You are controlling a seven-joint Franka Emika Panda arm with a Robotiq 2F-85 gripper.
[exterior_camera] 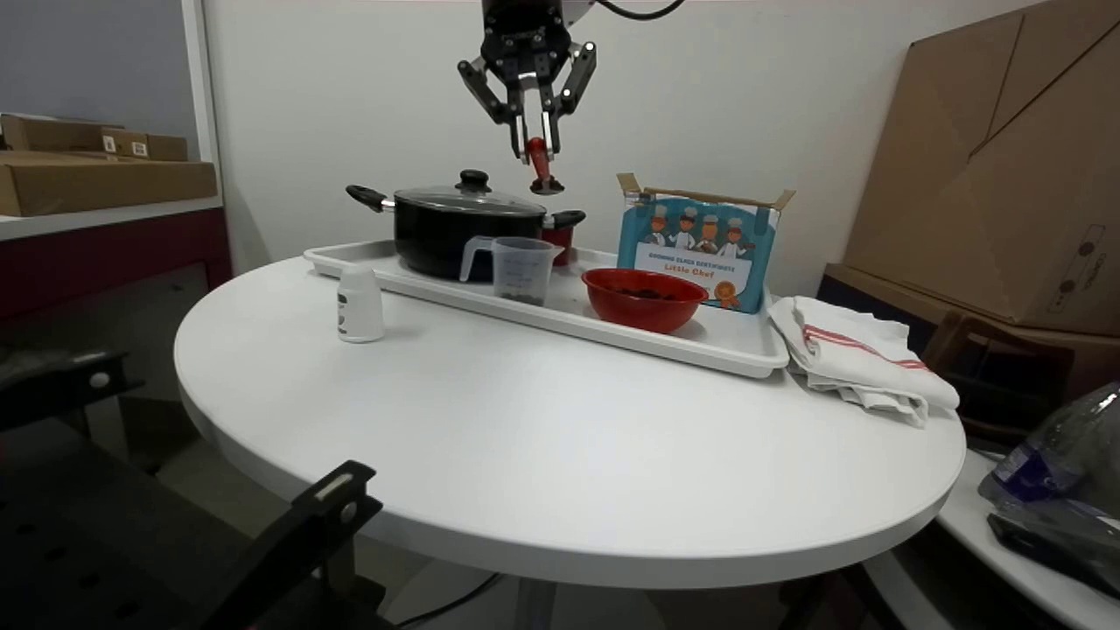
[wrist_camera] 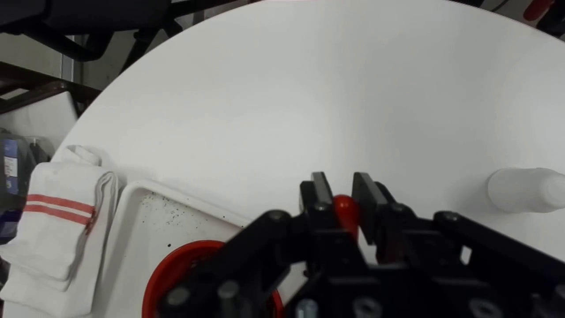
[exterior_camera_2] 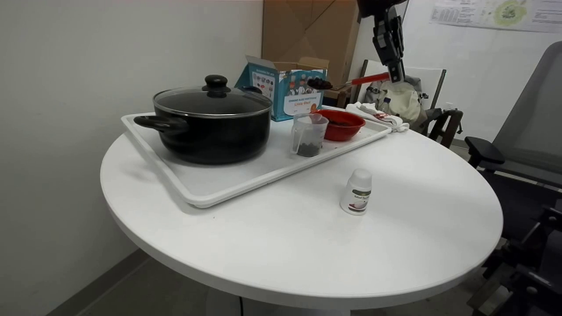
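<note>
High above the tray, my gripper (exterior_camera: pixel 536 153) is shut on the red handle of a spoon (exterior_camera_2: pixel 370 79). In exterior view 2 the spoon's head (exterior_camera_2: pixel 319 84) points toward the wall side and carries a dark heap of small bits. From the wrist, only the red handle end (wrist_camera: pixel 347 211) shows between the fingers; the spoon's head is hidden. Below stand a red bowl (exterior_camera: pixel 643 301) with dark contents and a clear measuring cup (exterior_camera_2: pixel 309 136) with dark bits at its bottom. The black pot (exterior_camera_2: pixel 216 129) has its glass lid on.
The white tray (exterior_camera_2: pixel 237 185) bears the pot, cup, bowl and a blue box (exterior_camera: pixel 693 247). A white bottle (exterior_camera: pixel 360 304) stands alone on the table. A folded towel (exterior_camera: pixel 863 352) lies beside the tray's right end. The table's front is clear.
</note>
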